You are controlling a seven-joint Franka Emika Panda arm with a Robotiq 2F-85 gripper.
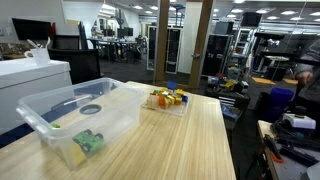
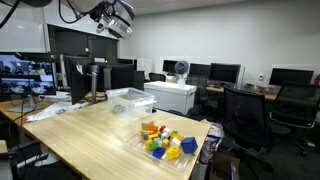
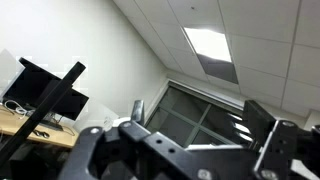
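In the wrist view my gripper is open, its two dark fingers wide apart and only the room behind them. It points away from the table, toward the ceiling and far wall. A clear plastic bin [image 1: 112,112] stands on the table's left side, with some green and yellow items [image 1: 88,141] at its near end. Further back, a shallow clear tray [image 1: 152,104] holds several coloured blocks [image 1: 168,97]. Exterior view 2 has the tray's blocks [image 2: 168,140] at the table's near right and the bin [image 2: 131,103] at its far end.
The wooden table [image 1: 182,140] is bare in front of the tray and right of the bin. A white cabinet [image 1: 35,87] stands behind the bin. Office chairs [image 2: 246,112] and desks with monitors fill the room beyond.
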